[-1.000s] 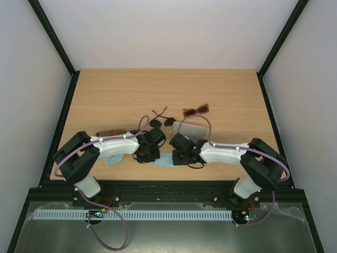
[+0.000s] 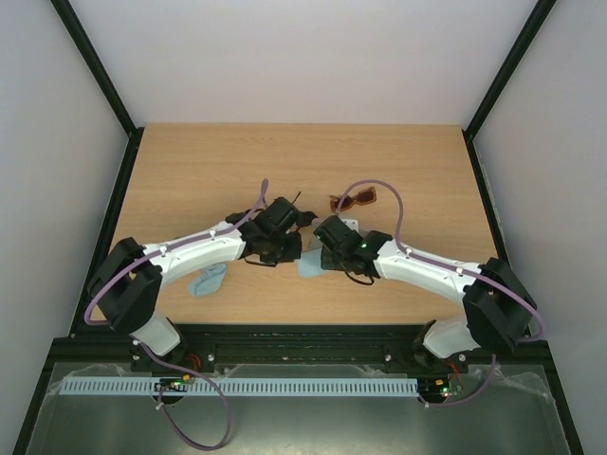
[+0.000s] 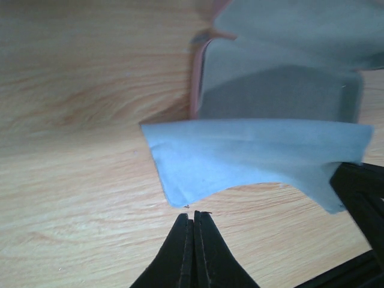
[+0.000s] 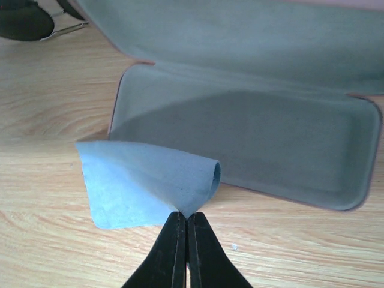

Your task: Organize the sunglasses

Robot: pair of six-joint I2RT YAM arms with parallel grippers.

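A light blue cloth [image 4: 132, 186] hangs by one corner from my right gripper, which is shut on it. In the left wrist view the same cloth [image 3: 240, 150] spreads out past the tips of my left gripper. That left gripper is shut with nothing between its fingers, a small gap from the cloth's near corner. Behind the cloth an open grey-lined case [image 4: 258, 132] lies on the table, its lid tilted up and its tray empty. Dark sunglasses [image 4: 27, 21] show beside the case, and brown sunglasses [image 2: 354, 199] lie farther back.
A second bluish cloth [image 2: 208, 280] lies at the left front, under the left arm. Both arms stand close together at mid-table, partly covering the case and the dark sunglasses. The back of the wooden table [image 2: 228, 156] is otherwise clear.
Both arms have risen and moved back and right toward the case.
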